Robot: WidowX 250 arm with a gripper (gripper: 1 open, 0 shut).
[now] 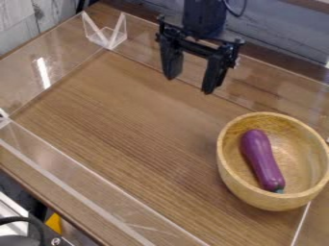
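My black gripper [195, 63] is over the upper middle of the wooden tabletop, its two fingers spread open with nothing visible between them. A wooden bowl [286, 135] sits at the lower right, holding a long purple object [263, 159] with a teal tip, which looks like an eggplant or similar vegetable.
A clear, angular holder [106, 31] stands at the back left. The left and centre of the tabletop [129, 125] are bare. Dark and yellow items lie beyond the table's lower-left edge.
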